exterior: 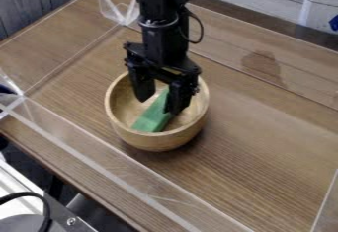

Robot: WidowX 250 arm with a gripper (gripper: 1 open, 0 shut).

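A wooden bowl (148, 137) sits on the tabletop near the centre of the camera view, with a green object (153, 116) lying inside it. My black gripper (158, 93) is down in the bowl's upper part, open, its fingers either side of the green object's upper end. The arm rises from there toward the top of the view. Whether the fingers touch the green object is hard to tell.
The wooden table (262, 142) is clear to the right and left of the bowl. Clear plastic panels run along its edges. A white container (321, 12) stands at the top right corner. Dark equipment is at the bottom left.
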